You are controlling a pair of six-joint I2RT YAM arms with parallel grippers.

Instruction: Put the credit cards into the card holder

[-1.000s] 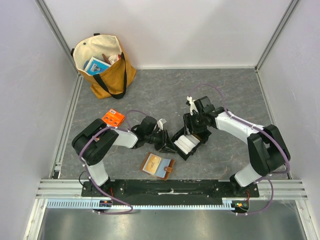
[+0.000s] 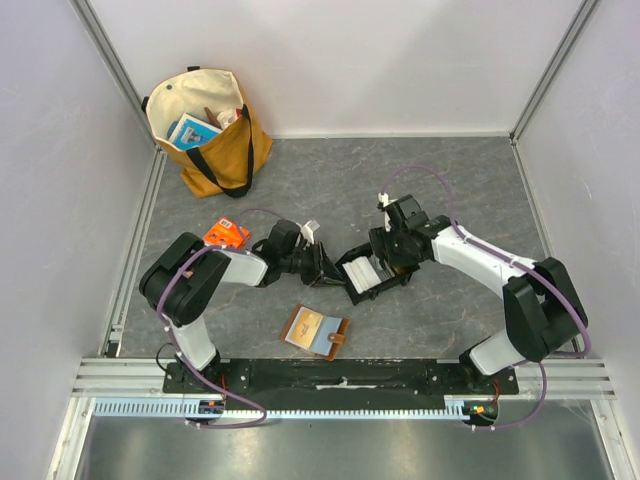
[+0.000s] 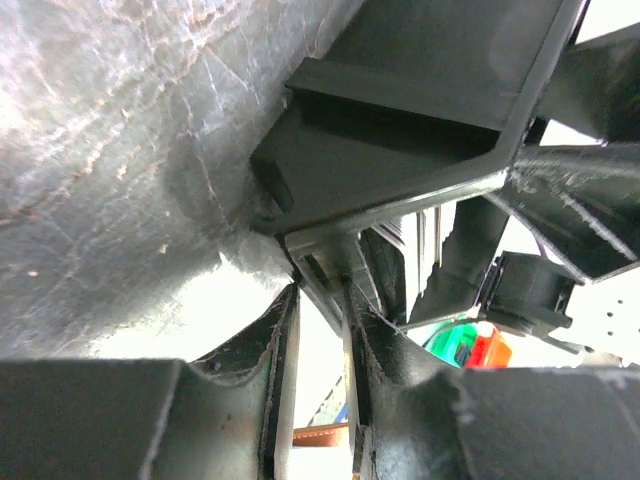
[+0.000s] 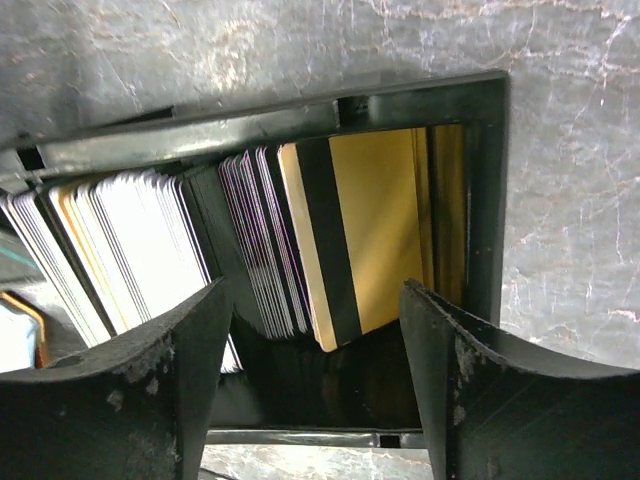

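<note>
A black tray [image 2: 353,294] of upright cards stands mid-table. In the right wrist view, white-edged cards [image 4: 150,250] fill its left part, beside a gold card [image 4: 378,225] with a black stripe leaning farther right. My right gripper is open over them, fingers spread on both sides of the gold card, nothing gripped. At the tray's left end, my left gripper is closed on the end wall; its tips are close to the tray's corner [image 3: 320,240]. The brown card holder [image 2: 338,338] lies open in front, showing a yellowish and a grey-blue panel.
An orange item [image 2: 226,233] lies behind the left arm. A yellow tote bag [image 2: 235,160] with things in it stands at the back left. Bare table shows behind the tray and at the right.
The tray has turned a little, its left end shifting toward the back and left. My left gripper has moved slightly back. The right gripper stays over the tray, and the card holder is unmoved.
</note>
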